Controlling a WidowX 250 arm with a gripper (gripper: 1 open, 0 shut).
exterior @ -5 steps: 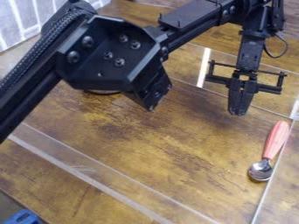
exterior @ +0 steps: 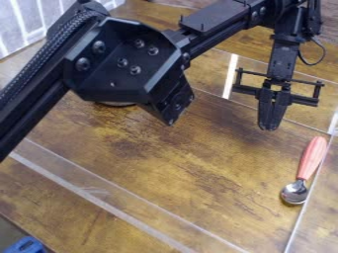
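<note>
My gripper (exterior: 270, 121) hangs over the right half of the wooden table, pointing down, its dark fingers shut with nothing visible between them. Below it and to the right lies a spoon (exterior: 311, 158) with a red-pink handle, its metal bowl toward the lower edge of the view. The black arm crosses the upper left of the view and hides part of the table.
The wooden table (exterior: 145, 188) is clear in the middle and lower part, with translucent strips along it. A dark round object behind the arm at left is mostly hidden. A blue item (exterior: 22, 245) sits in the bottom left corner.
</note>
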